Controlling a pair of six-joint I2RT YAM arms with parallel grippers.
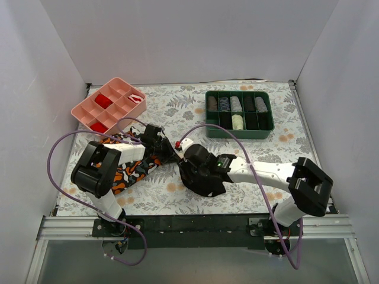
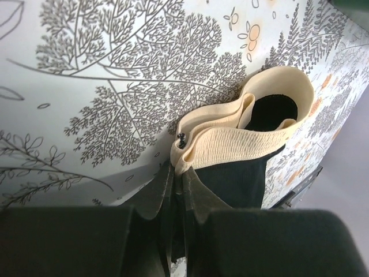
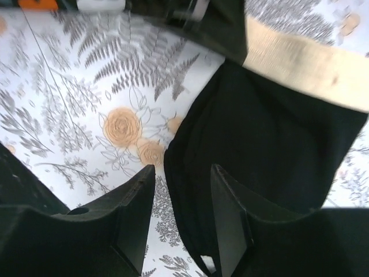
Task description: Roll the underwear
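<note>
Black underwear [image 1: 206, 186] with a cream waistband [image 2: 230, 144] lies on the patterned mat, its lower part spread fairly flat in the top view. My left gripper is shut on one end of that waistband, which folds and curls up beside the fingers. Seen from the right wrist, the black cloth [image 3: 259, 138] reaches down from the waistband, and its left edge passes beneath my right gripper. That gripper stands open over this edge, nothing gripped between its fingers. From above, the right arm hides much of the waistband.
A pink divided box [image 1: 121, 105] with red items stands at the back left. The green divided box [image 1: 240, 134] at the back right holds rolled pieces. Orange, black and white patterned cloth [image 1: 133, 173] lies under the left arm. Bare mat [image 1: 160, 198] shows toward the front.
</note>
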